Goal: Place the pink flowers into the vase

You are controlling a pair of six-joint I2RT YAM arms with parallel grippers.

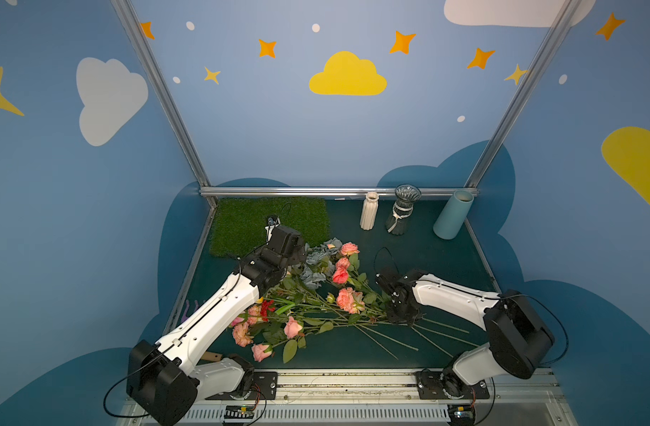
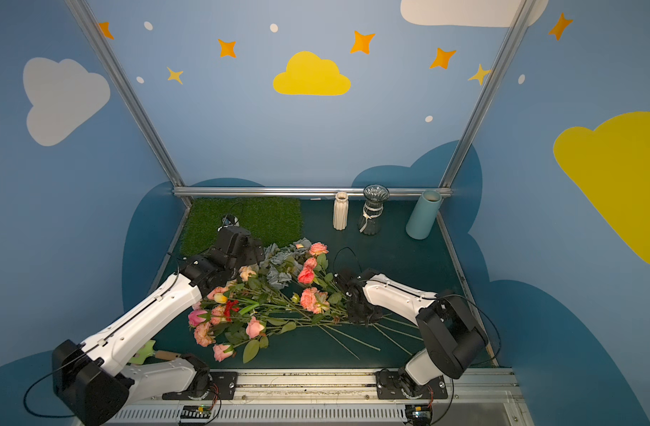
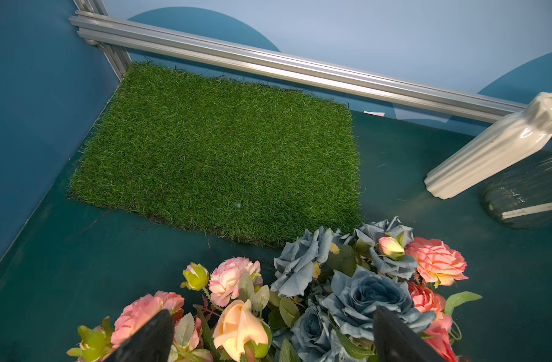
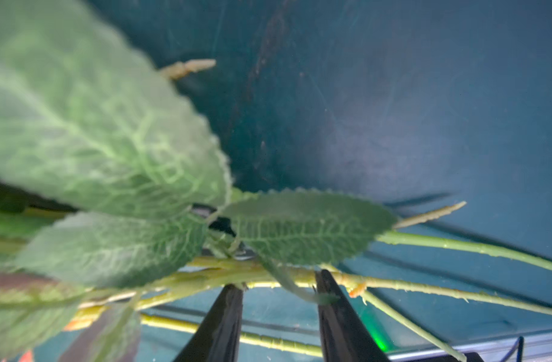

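Pink flowers lie heaped with other flowers on the dark green table, among them a large bloom [image 1: 350, 300] mid-table and a coral rose [image 3: 436, 261] beside blue-grey ones. Over the stem bundle [image 4: 402, 283], my right gripper is partly open. Its fingertips [image 4: 230, 295] reach the yellow-green stems, which run across the space between them; no grip on them shows. Leaves [image 4: 312, 226] cover part of the bundle. Above the blossoms my left gripper is wide open, holding nothing. Three vases stand at the back: white [image 1: 369, 211], clear glass [image 1: 400, 216] and blue [image 1: 453, 214].
A grass mat [image 1: 239, 223] covers the back left corner. Blue-grey roses [image 3: 366, 298] and a red flower [image 2: 230, 309] are mixed into the heap. Bare table [image 2: 396, 257] lies between the right arm and the vases.
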